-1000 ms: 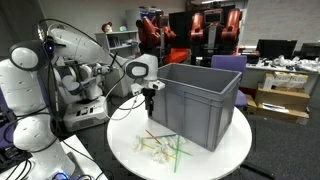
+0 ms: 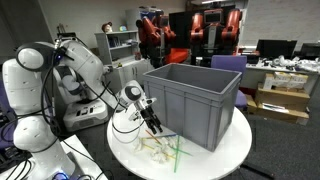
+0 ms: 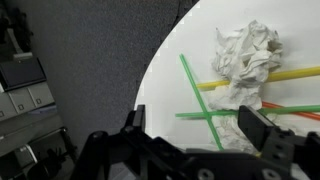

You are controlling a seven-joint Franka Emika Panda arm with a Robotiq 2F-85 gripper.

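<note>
My gripper is open over the near part of the white table, with its fingers spread apart in the wrist view. Thin green sticks cross below it, one slanting (image 3: 190, 75) and one lying nearly level (image 3: 297, 109). A yellow stick (image 3: 295, 73) and a reddish stick (image 3: 305, 115) lie to the right. Crumpled white paper (image 3: 247, 50) rests over the yellow one, and more paper is partly hidden behind the right finger. In the exterior view, the gripper (image 2: 151, 124) points down beside the scattered sticks and paper (image 2: 158, 156). Nothing shows gripped.
A large grey bin (image 2: 188, 112) stands on the round white table (image 2: 125, 158), just behind the sticks and close to the arm. The table's right front part is bare. Dark floor (image 3: 110, 45) shows past its edge.
The arm has come down from high beside the bin, bringing the gripper low towards the sticks and paper. The bin and the scattered things appear unmoved.
</note>
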